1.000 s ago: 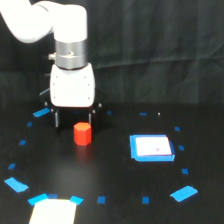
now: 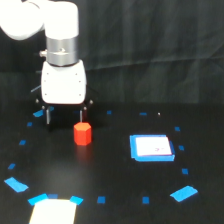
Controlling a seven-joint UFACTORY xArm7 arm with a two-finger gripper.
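A red hexagonal block (image 2: pixel 82 133) rests on the black tabletop, left of the middle. Behind it and a little to its left in the image hangs my white gripper (image 2: pixel 65 114), its dark fingers spread wide apart. Nothing shows between them, so it is open. The fingers are hard to make out against the dark background. To the right lies a blue rectangular item with a white top (image 2: pixel 152 147), apart from the block.
A pale square (image 2: pixel 53 212) lies at the front left edge. Several blue tape marks are scattered over the table, such as a blue strip (image 2: pixel 184 193) at the right. The table's centre and front right are mostly free. A dark curtain (image 2: pixel 150 50) hangs behind.
My gripper has shifted left in the image and very slightly up, away from above the block. The block and the blue item have stayed in place.
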